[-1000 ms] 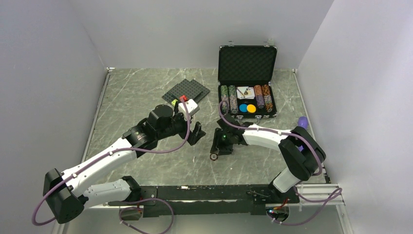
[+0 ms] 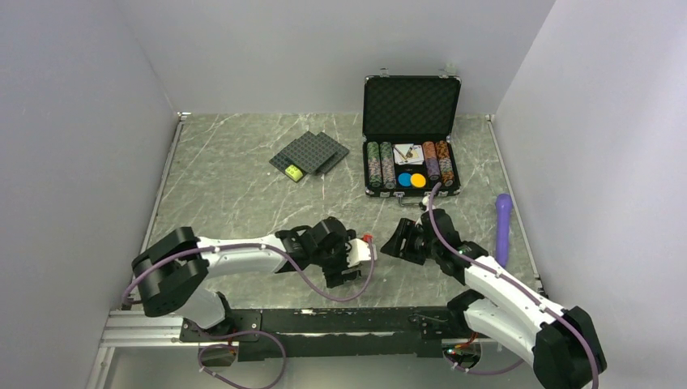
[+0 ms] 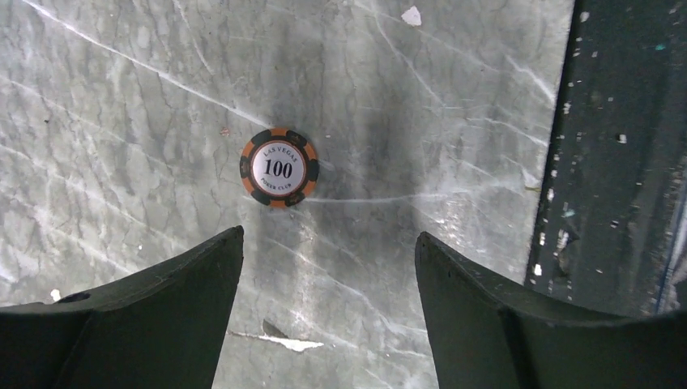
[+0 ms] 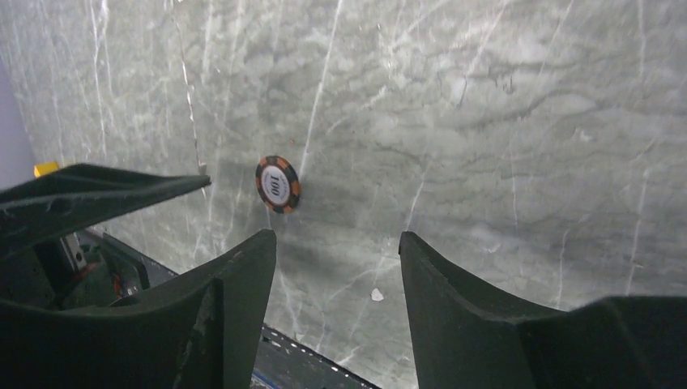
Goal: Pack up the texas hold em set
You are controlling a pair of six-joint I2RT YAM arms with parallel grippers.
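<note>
A black-and-orange 100 chip (image 3: 278, 168) lies on the marble table, hidden under my left arm in the top view. My left gripper hangs open just above it, the chip showing beyond its fingertips. My right gripper is open and empty to the right of it, with the chip ahead and to the left in its view. At the back right the open case (image 2: 411, 105) holds chip stacks (image 2: 386, 162), cards and two round discs, one blue (image 2: 405, 179), one yellow (image 2: 418, 181).
Two dark grey studded baseplates (image 2: 312, 150) lie at back centre with a yellow-green object (image 2: 293, 173) on them. A purple cylinder (image 2: 502, 227) lies along the right edge. The left of the table is bare but for a yellow object at the front, hidden under my left arm in the top view. A dark rail runs along the front edge.
My left gripper has moved forward, down and right to over the chip, covering it in the top view. My right gripper has drawn away from the chip to the right.
</note>
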